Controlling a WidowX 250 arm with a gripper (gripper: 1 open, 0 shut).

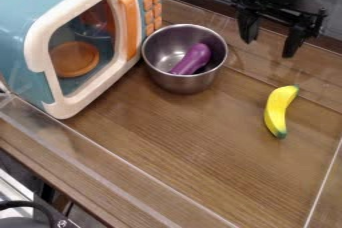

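Note:
A black gripper (269, 34) hangs at the back right of the view, open, with empty space between its two fingers. Left of it, a steel bowl (174, 80) holds a purple eggplant (194, 57). A yellow banana (279, 110) lies on the wooden counter (174, 162), in front of and below the gripper, apart from it.
A toy microwave (40, 32) in blue and white, with an orange item inside, takes up the back left, close beside the bowl. The middle and front right of the counter are clear apart from the banana. A tiled wall runs along the back.

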